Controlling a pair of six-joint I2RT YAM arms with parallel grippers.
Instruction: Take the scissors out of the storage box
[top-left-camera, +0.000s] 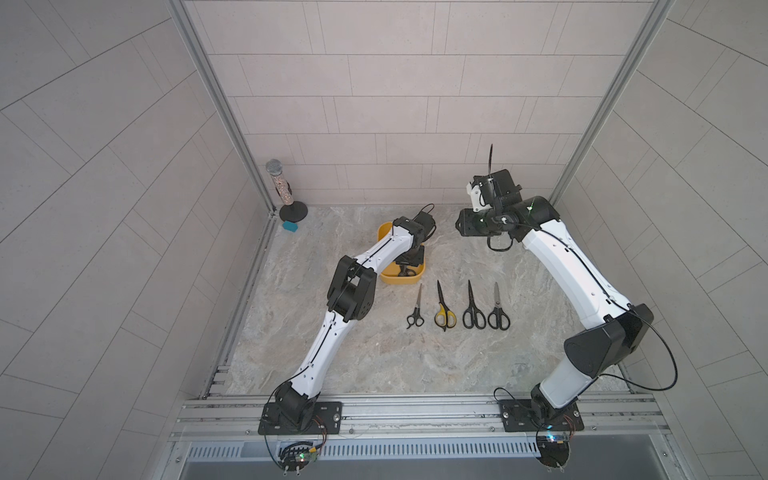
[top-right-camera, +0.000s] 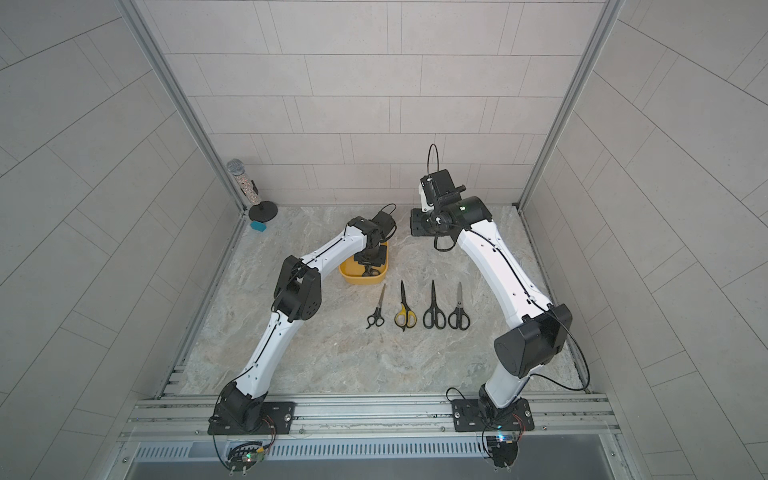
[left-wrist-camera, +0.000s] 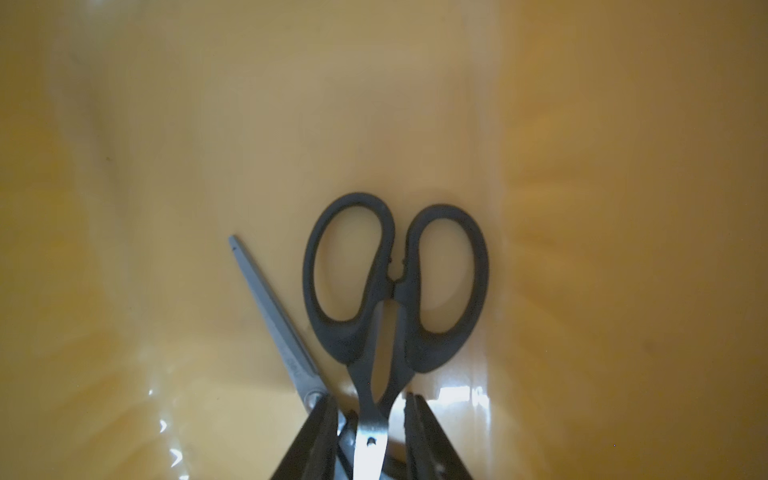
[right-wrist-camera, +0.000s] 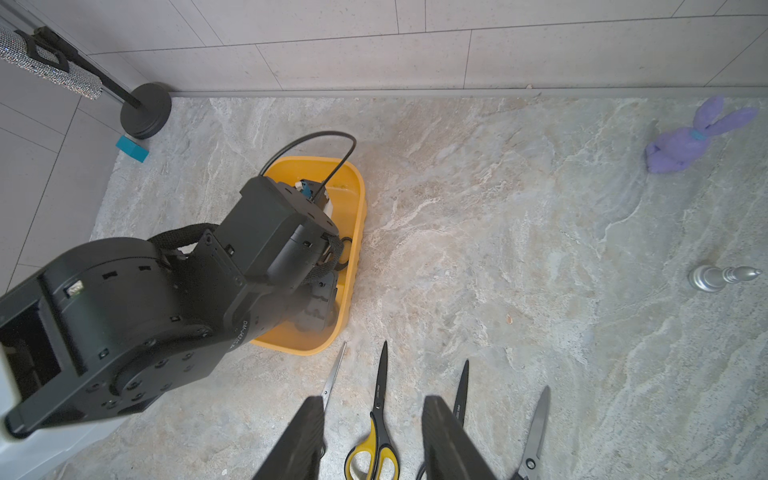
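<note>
The yellow storage box (top-left-camera: 402, 280) stands mid-table with my left gripper lowered into it. Two pairs of scissors lie on its floor in the left wrist view: black-handled scissors (left-wrist-camera: 345, 339) with handles pointing away, and thin grey scissors (left-wrist-camera: 277, 320) slanting partly under them. My left gripper is open, its fingers either side of the black scissors' blade near the pivot; any contact cannot be made out. My right gripper hangs open over the table, empty, to the right of the box.
In front of the box several scissors lie in a row, among them yellow-black scissors (right-wrist-camera: 378, 432). A purple rabbit (right-wrist-camera: 678, 148) and a metal piece (right-wrist-camera: 714, 277) sit to the right. Behind left are a round-based stand (right-wrist-camera: 146, 112) and blue block (right-wrist-camera: 132, 149).
</note>
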